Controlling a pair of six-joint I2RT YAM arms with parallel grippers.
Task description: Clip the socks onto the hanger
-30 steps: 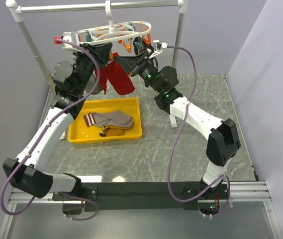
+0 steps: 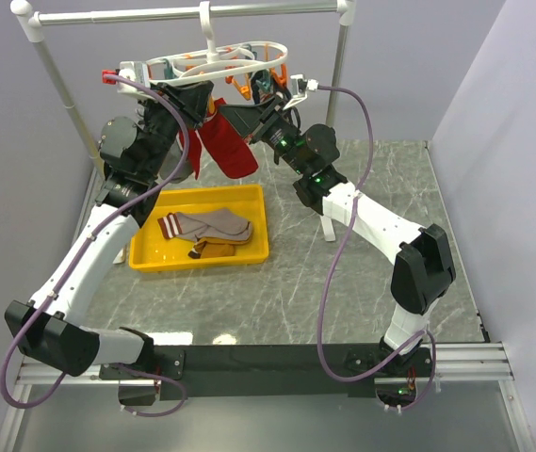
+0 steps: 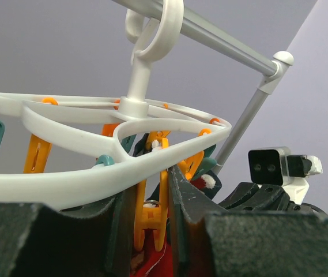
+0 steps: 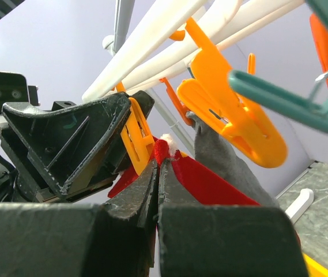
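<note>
The white round hanger [image 2: 230, 66] hangs from the rail, with orange and teal clips round it. My left gripper is shut on an orange clip [image 3: 155, 219] at the hanger's ring. A red sock [image 2: 228, 146] hangs below that clip; in the right wrist view its white-tipped edge [image 4: 166, 144] meets the clip. My right gripper is shut at that red edge, where the fabric rises from between its fingertips. A grey sock [image 4: 221, 161] hangs behind the red one.
A yellow bin [image 2: 154, 254] below holds grey and mustard socks. The marble table is clear at the front and right. Rail posts [image 2: 336, 66] stand at either side of the hanger, and a wall is on the right.
The red sock's lower part has swung slightly down and to the right. Both arms have barely moved.
</note>
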